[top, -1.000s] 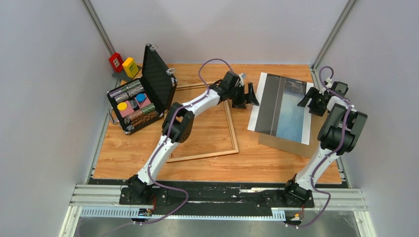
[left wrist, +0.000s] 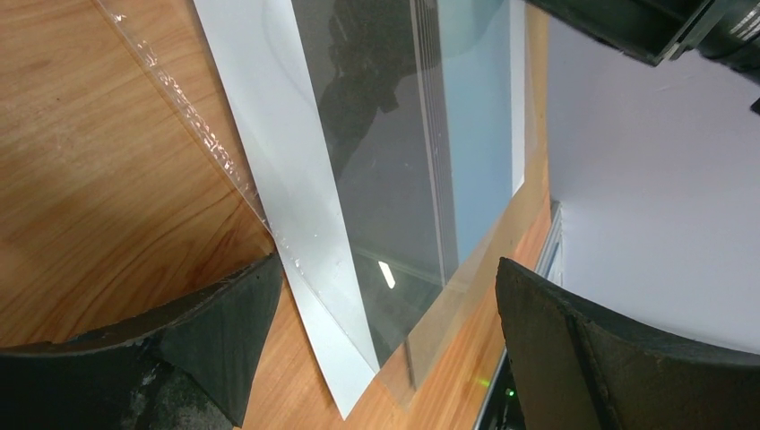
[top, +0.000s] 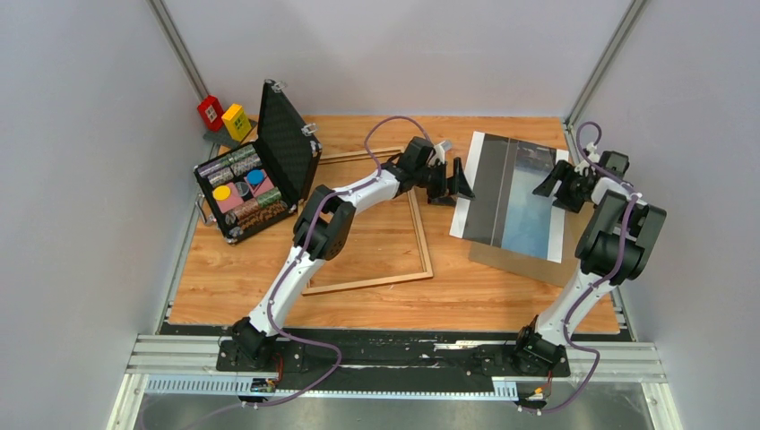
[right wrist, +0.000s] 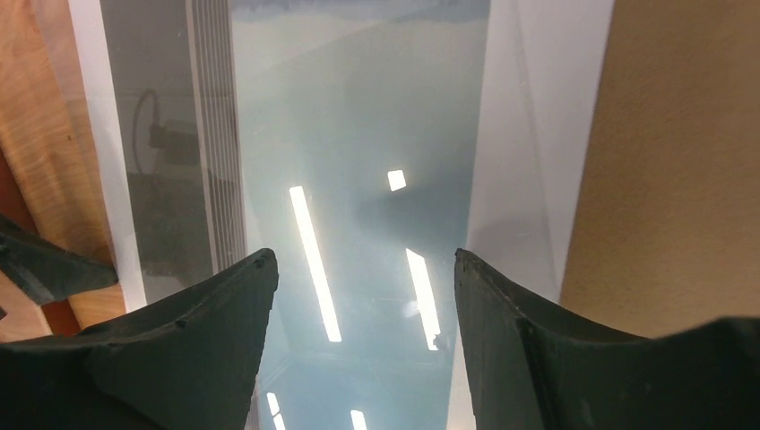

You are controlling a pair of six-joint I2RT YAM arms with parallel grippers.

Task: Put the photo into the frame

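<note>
The photo [top: 484, 188], a dark and pale-blue print with white borders, lies under a clear sheet on a brown board [top: 511, 262] at the right of the table. My left gripper [top: 453, 184] stands open at the print's left edge, its fingers either side of that edge in the left wrist view. My right gripper [top: 551, 179] is over the right part of the print, fingers apart with nothing seen between them but the glossy surface [right wrist: 358, 224]. The empty wooden frame [top: 367, 282] lies left of the photo, partly under my left arm.
An open black case [top: 291, 143] of chips and blocks sits at the back left, with red [top: 211, 112] and yellow [top: 236, 123] blocks behind it. Walls border the back and sides. Bare table shows along the front.
Over the last second my left gripper has shifted slightly toward the front and right, and my right gripper a little to the left. The photo has not visibly moved.
</note>
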